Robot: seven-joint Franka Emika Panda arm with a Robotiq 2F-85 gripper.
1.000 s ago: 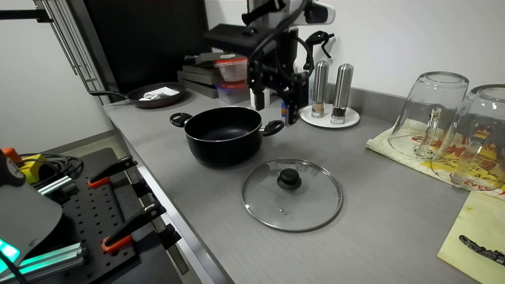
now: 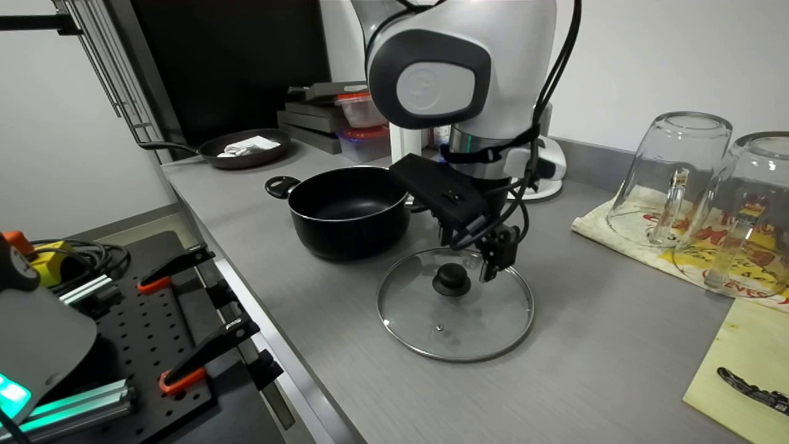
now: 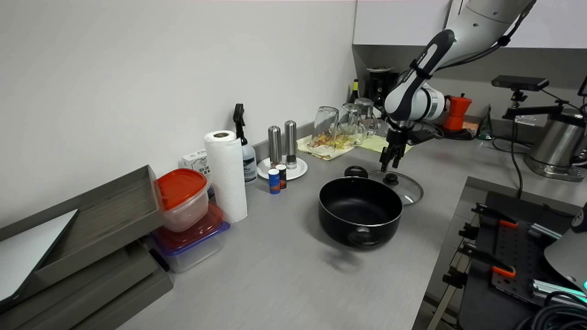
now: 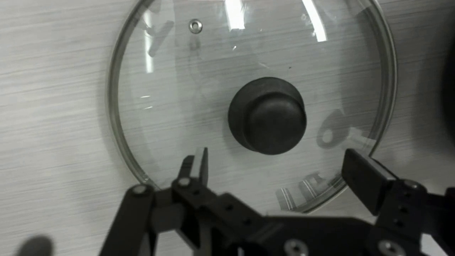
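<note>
A round glass lid (image 2: 481, 329) with a metal rim lies flat on the counter, its black knob (image 4: 273, 119) pointing up. My gripper is open above the lid, with no object between its fingers. In the wrist view the knob appears beyond the fingertips, roughly centred between the two fingers. From the side, the gripper hangs low over the lid's far part, close to the knob; the exact gap is hard to judge. The black pot (image 3: 360, 211) stands uncovered beside the lid, empty inside. One of its handles is partly hidden by the arm in exterior view 1.
Upturned glass mugs (image 2: 669, 181) stand on a patterned cloth by the wall. Steel mills (image 3: 290, 144) on a white plate, a paper towel roll (image 3: 225, 176) and plastic boxes line the wall. A pan (image 2: 244, 148) sits at the far end. Counter in front of the lid is bare.
My open gripper has come down from above the pot's right handle to low over the lid, toward exterior view 1's camera. The lid and pot are where they were.
</note>
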